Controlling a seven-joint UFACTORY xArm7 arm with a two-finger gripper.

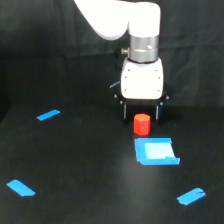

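A small red block (142, 126) rests on the dark table, just behind a white patch (158, 151) edged with blue tape. Directly above and around the block, my gripper (141, 114) points down from its white hand. Its dark fingers stand wide apart, one to either side of the block as seen here, so it is open. Against the dark background the fingertips are hard to make out, and I cannot tell whether they touch the block.
Blue tape strips lie at the far left (48, 115), front left (20, 188) and front right (190, 196). Most of the black table to the left and in front is bare.
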